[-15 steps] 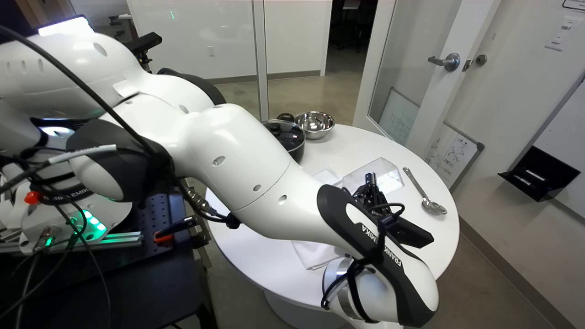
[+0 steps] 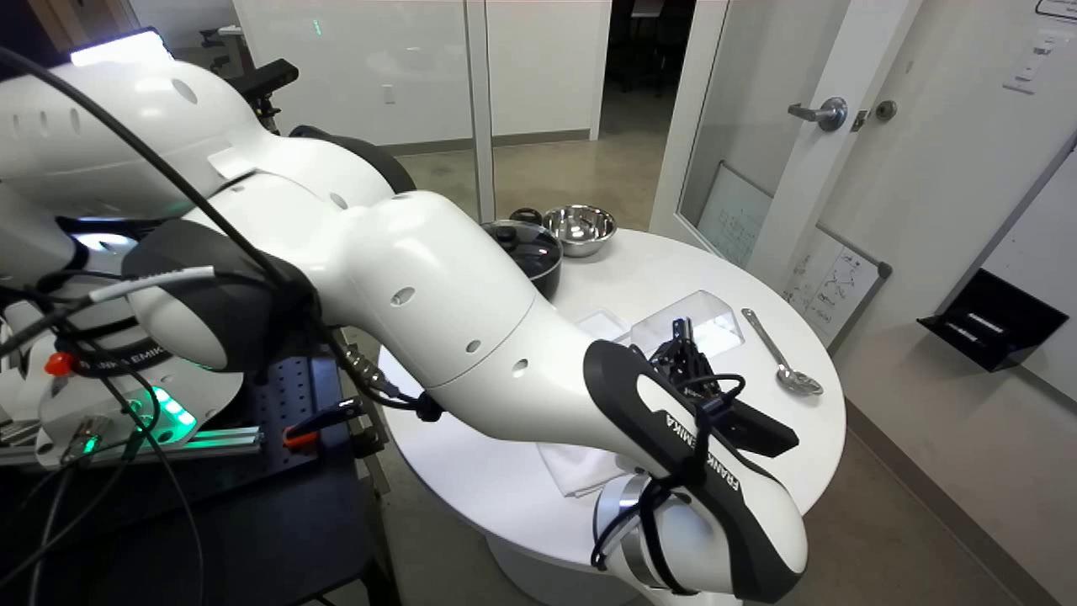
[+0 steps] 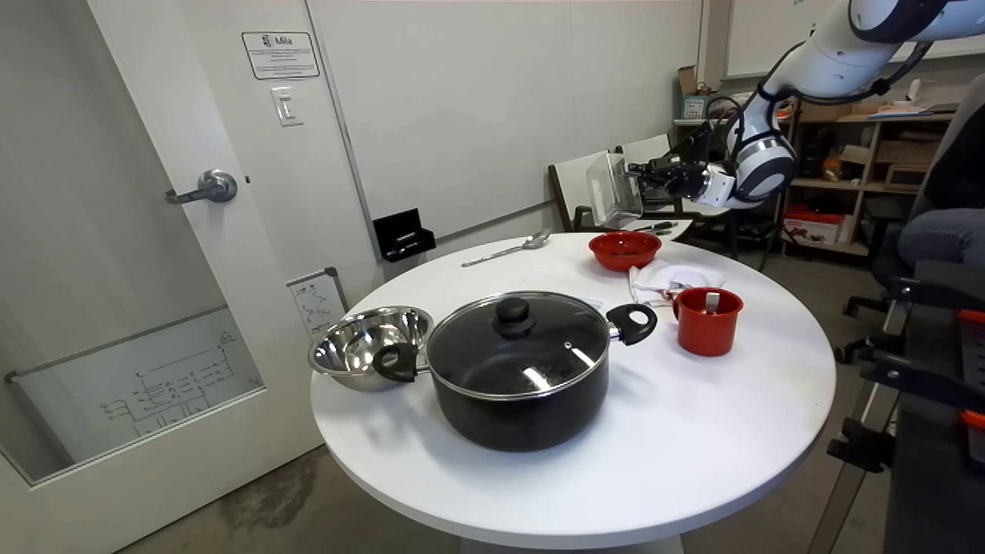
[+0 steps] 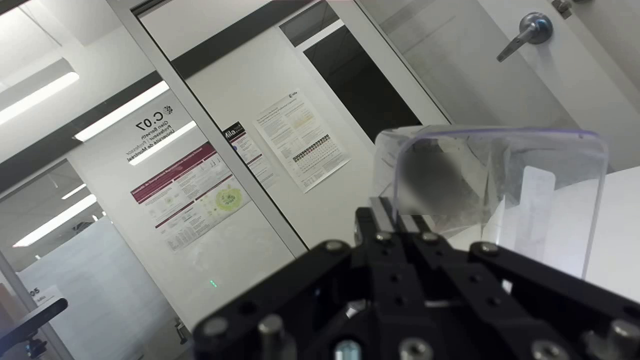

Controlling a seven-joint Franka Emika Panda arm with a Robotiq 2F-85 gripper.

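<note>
A clear plastic container point(image 2: 698, 311) is held in the air by my gripper, tipped so that its open side faces the wrist camera. Its thin wall passes between the fingers, which are shut on it. In exterior view 2 the container point(image 3: 611, 191) hangs near the far side of the table, above and slightly left of a red bowl point(image 3: 625, 251). The gripper point(image 3: 637, 171) comes in sideways from the right there. In exterior view 1 the arm hides the bowl.
A lidded black pot point(image 3: 519, 369) and a steel bowl point(image 3: 362, 346) stand together. A red mug point(image 3: 708, 323) with something inside stands by a white cloth point(image 3: 679, 275). A slotted spoon point(image 2: 782, 355) lies near the table edge. The white table point(image 3: 702, 406) has free room in front of the mug.
</note>
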